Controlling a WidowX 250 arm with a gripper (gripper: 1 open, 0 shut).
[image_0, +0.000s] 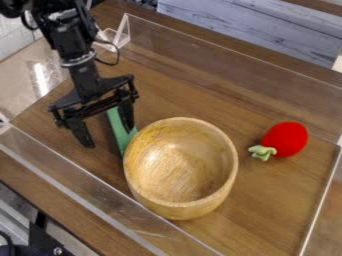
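Observation:
The black robot gripper (104, 122) hangs low over the wooden tray floor at the left, its two dark fingers apart. Its right finger is over a green strip-like object (119, 130), whose lower end reaches the rim of a large light wooden bowl (181, 170). Whether the fingers touch the green object cannot be told. A red strawberry-like toy with a green top (285, 138) lies at the right.
Clear plastic walls edge the wooden tray floor (227, 85). Free floor lies at the upper middle and the lower right, around the red toy.

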